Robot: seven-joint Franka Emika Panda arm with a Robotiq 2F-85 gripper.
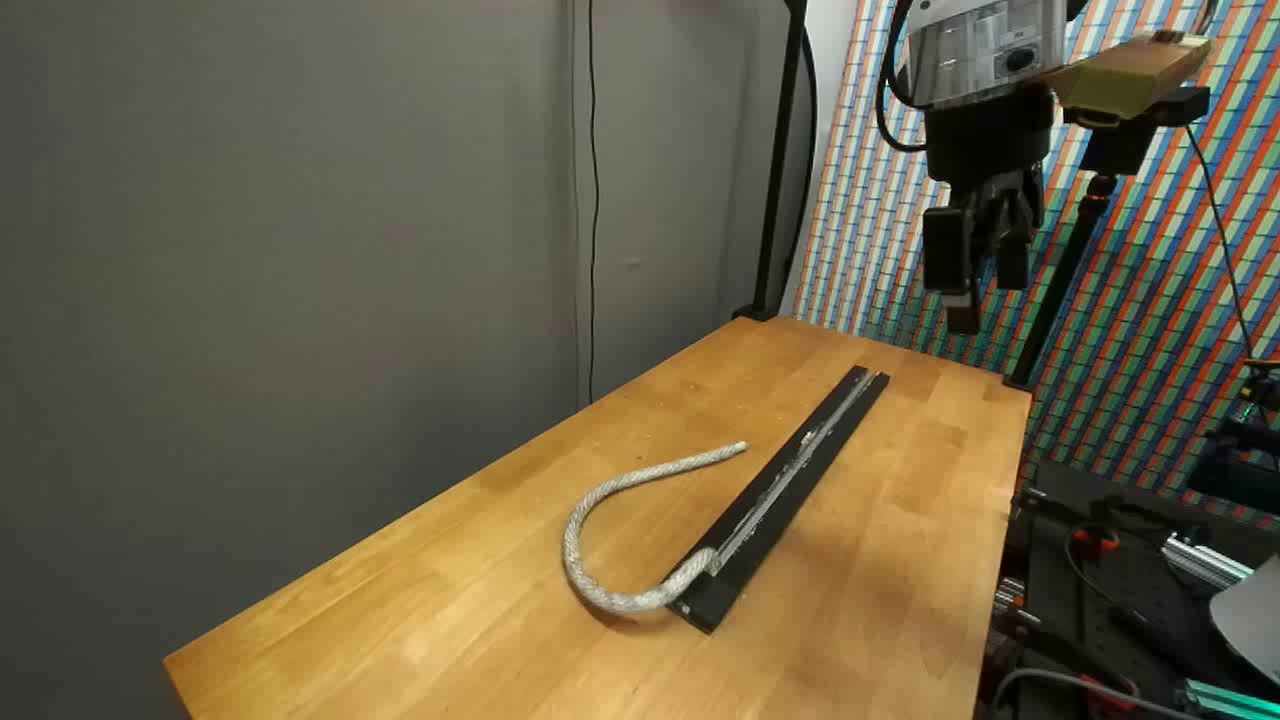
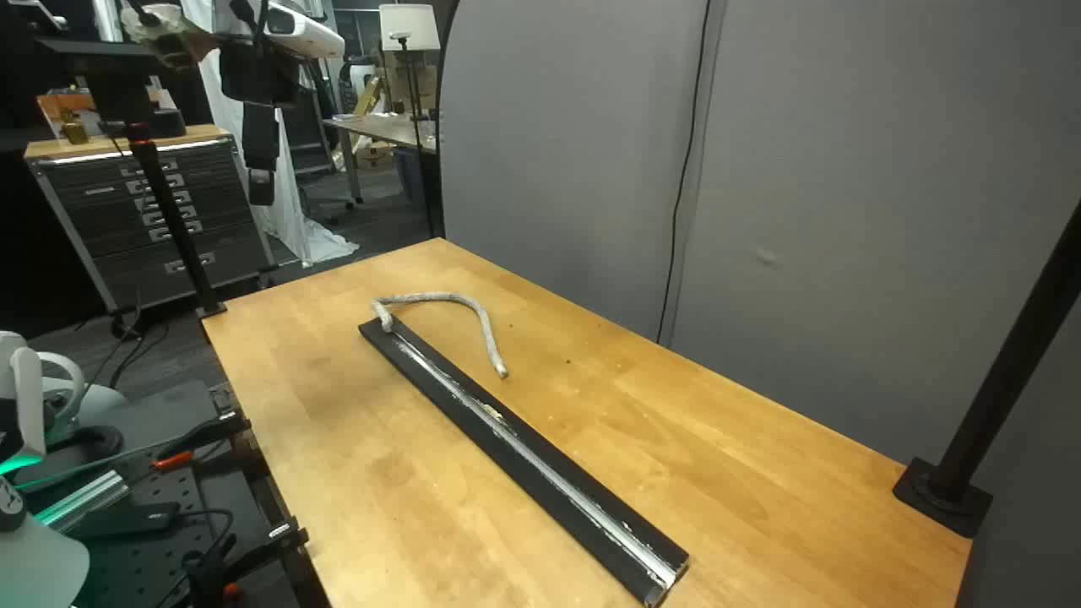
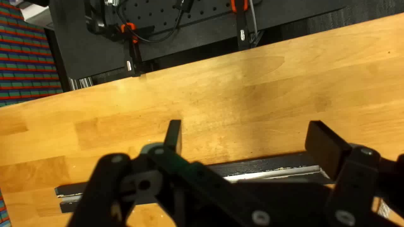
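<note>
A grey-white rope (image 1: 584, 558) lies curved on the wooden table, one end resting on the end of a long black channel (image 1: 780, 492) with a pale groove. In exterior view 2 the rope (image 2: 468, 302) arcs beyond the far end of the channel (image 2: 527, 466), its other end free on the wood. My gripper (image 1: 974, 270) hangs high above the table, apart from both. From the wrist, the gripper is open, fingers wide apart with nothing between them. Its body covers part of the channel (image 3: 265, 164), and only a bit of rope (image 3: 384, 208) shows at the lower right.
Black posts (image 2: 988, 395) stand at the table's corners. A grey partition (image 1: 360, 240) runs along one long side. Along the other, clamps (image 3: 130, 56) grip the edge beside a dark perforated cart (image 3: 159, 17). The wood around the rope and channel is clear.
</note>
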